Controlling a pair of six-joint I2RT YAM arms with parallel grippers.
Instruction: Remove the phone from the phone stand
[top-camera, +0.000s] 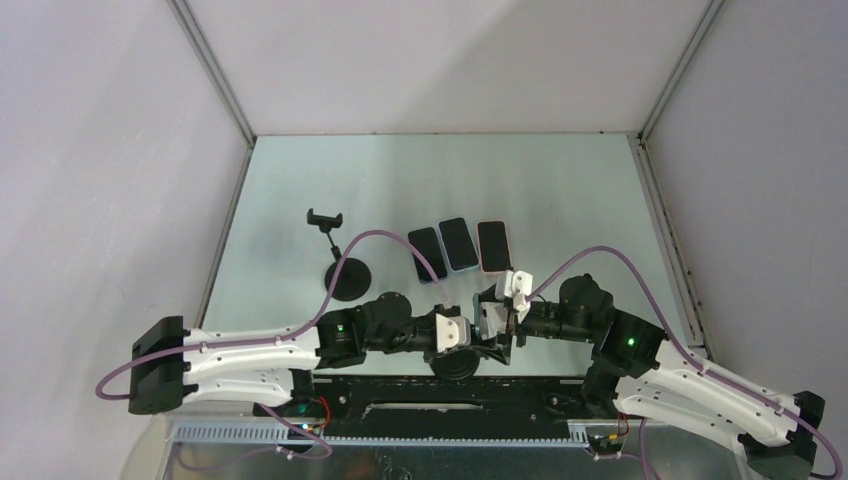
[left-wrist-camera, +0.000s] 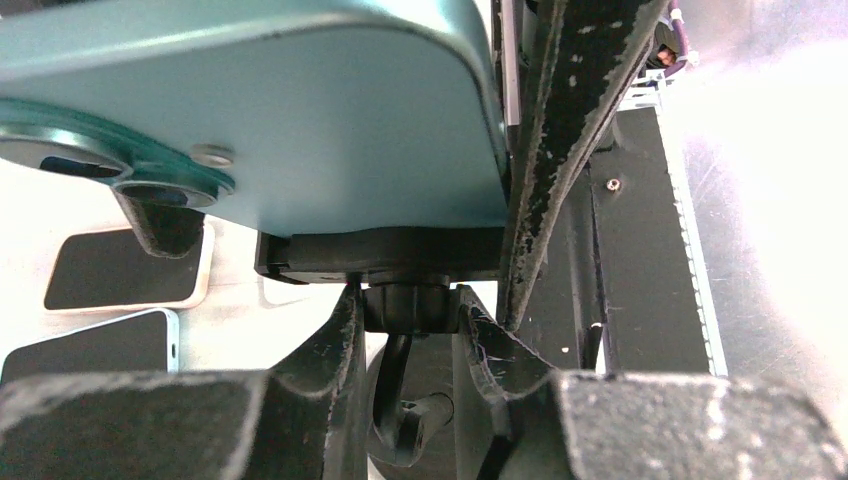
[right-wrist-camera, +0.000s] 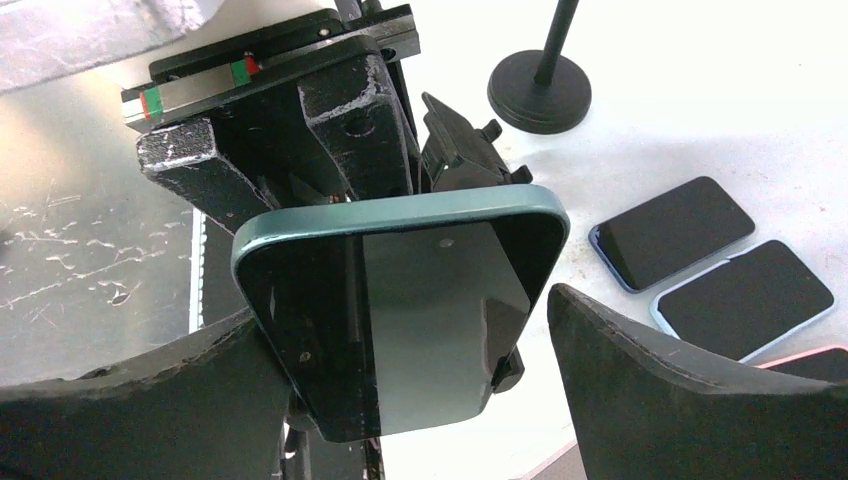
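Note:
A teal phone (left-wrist-camera: 340, 120) sits in a black stand holder (left-wrist-camera: 390, 250) at the front centre. In the left wrist view my left gripper has its fingers on either side of the stand's neck, just below the holder. In the right wrist view my right gripper is open, a finger on each side of the phone (right-wrist-camera: 420, 320). In the top view both grippers meet over the stand's round base (top-camera: 455, 368), hiding much of it.
A second, empty stand (top-camera: 347, 280) stands at the left. Three phones (top-camera: 427, 252) lie side by side behind the grippers. The back of the table (top-camera: 440, 170) is clear.

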